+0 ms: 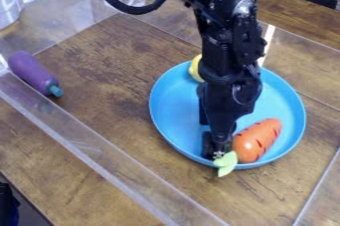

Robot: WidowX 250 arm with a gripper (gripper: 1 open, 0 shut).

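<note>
My black gripper reaches down into a blue bowl on the wooden table. Its lower end is at the green leafy top of an orange toy carrot, which lies at the bowl's right front. Whether anything is between the fingers is hard to see. A yellow object is partly hidden behind the arm at the back of the bowl.
A purple toy lies on the table at the far left. Clear plastic strips edge the work area. Bare wood is free left of the bowl.
</note>
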